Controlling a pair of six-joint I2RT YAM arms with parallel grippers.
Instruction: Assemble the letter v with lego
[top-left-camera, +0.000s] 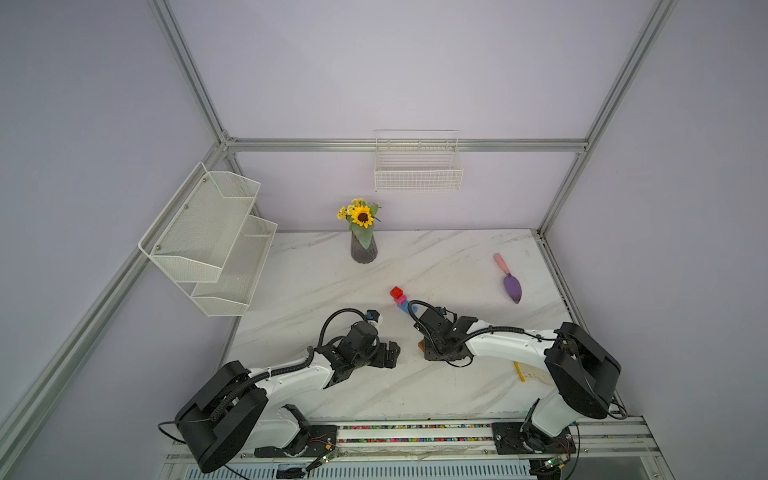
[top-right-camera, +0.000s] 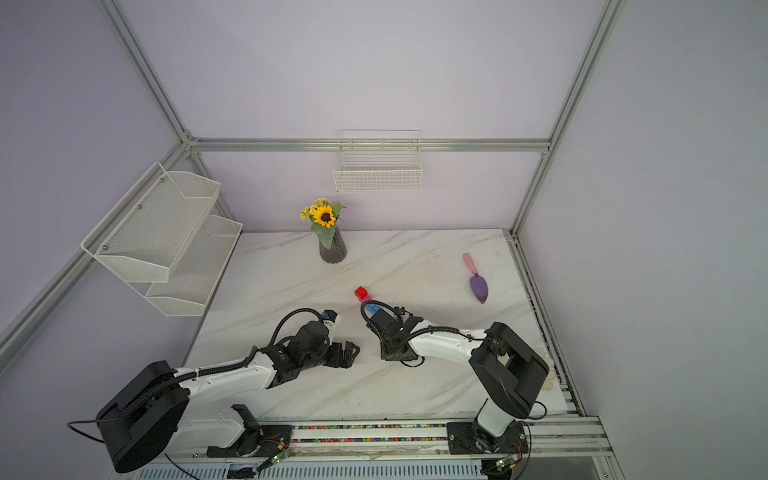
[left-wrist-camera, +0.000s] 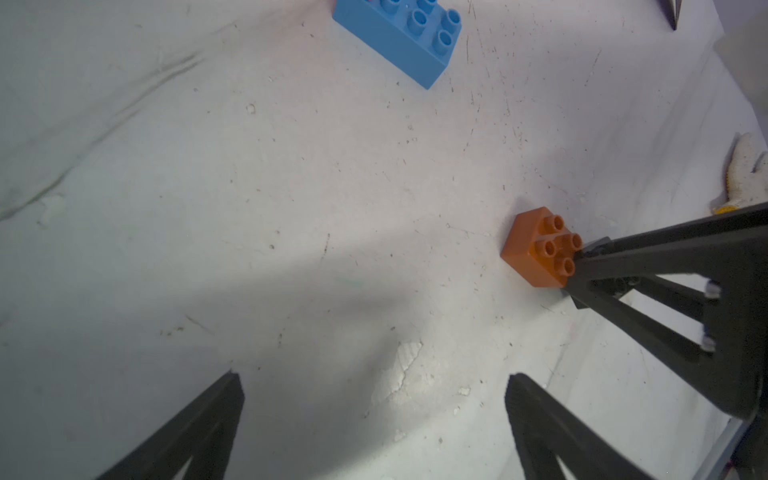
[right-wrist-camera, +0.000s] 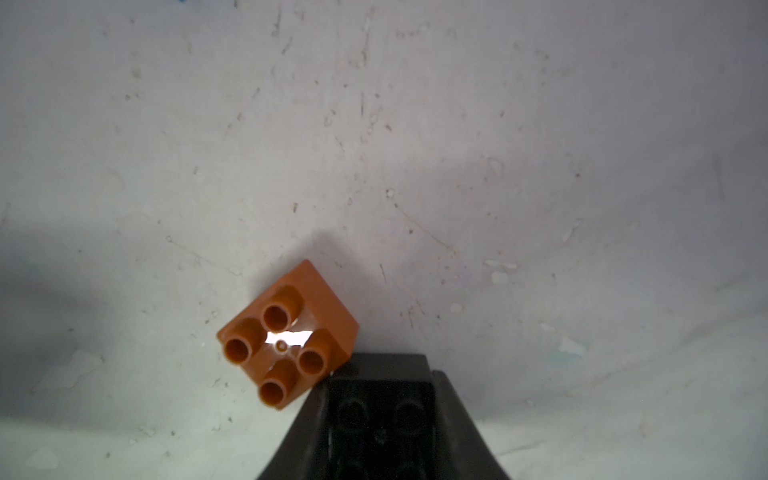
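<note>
My right gripper is shut on a black studded brick (right-wrist-camera: 380, 420), low over the tabletop. An orange brick (right-wrist-camera: 340, 316) rests just left of the black one in the right wrist view; whether they touch or are joined I cannot tell. The left wrist view has the orange brick (left-wrist-camera: 528, 248) at right, by the right gripper's tips. My left gripper stands open over bare table, its fingers (left-wrist-camera: 212, 424) well apart. Farther back lie a red brick (top-left-camera: 397, 292), a pink brick (top-left-camera: 401, 300) and a blue brick (left-wrist-camera: 392, 36) in a slanting row; the right arm partly covers the blue one from above.
A vase of sunflowers (top-left-camera: 364, 252) stands at the back, and a purple trowel (top-left-camera: 513, 288) lies at the right. White mesh shelves (top-left-camera: 240, 272) hang on the left wall. Open tabletop lies between the bricks and the back wall.
</note>
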